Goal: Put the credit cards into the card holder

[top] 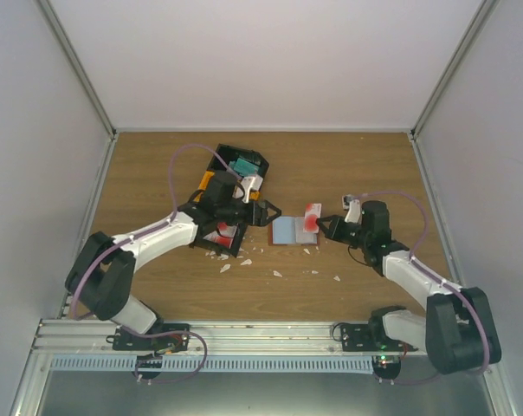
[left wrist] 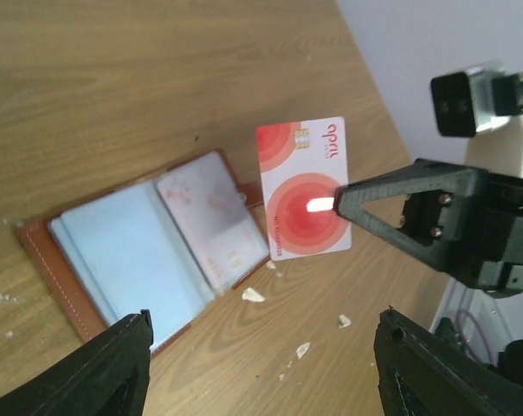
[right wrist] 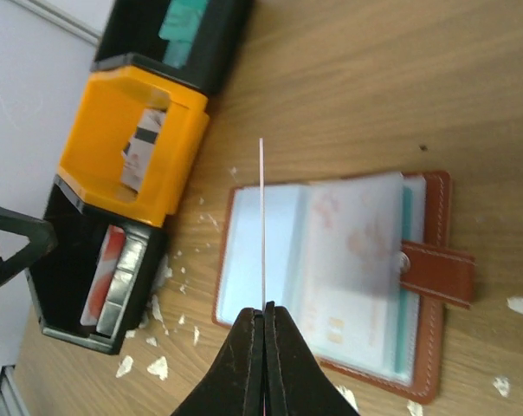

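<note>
A red-and-white card is held by my right gripper, shut on it; from the right wrist view it appears edge-on as a thin upright line above the fingertips. It hangs over the right side of the open leather card holder (left wrist: 58, 260), whose clear and pale sleeves (right wrist: 348, 260) lie face up on the table. My left gripper (top: 266, 213) stands open left of the holder, with nothing between its fingers.
A bin with black and yellow compartments (right wrist: 179, 156) holding cards stands at the left, partly under my left arm. Pale scraps are scattered round the holder. The back right of the table (top: 365, 165) is clear.
</note>
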